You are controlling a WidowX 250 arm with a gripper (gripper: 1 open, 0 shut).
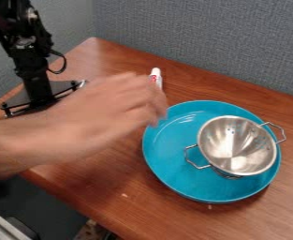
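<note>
A blurred human hand point(93, 122) reaches in from the left across the table, covering the middle left and most of a white tube point(156, 75), whose top shows behind it. My gripper point(42, 98) is at the far left, partly behind the hand; its fingertips are hidden, so its state is unclear. A steel colander point(236, 142) with two handles sits on a blue plate point(174, 183) at the right.
The wooden table point(236, 220) is bordered at the back by grey partition walls point(198, 42). Bare wood shows in front of the plate and at the back left. The table's edge runs along the lower left.
</note>
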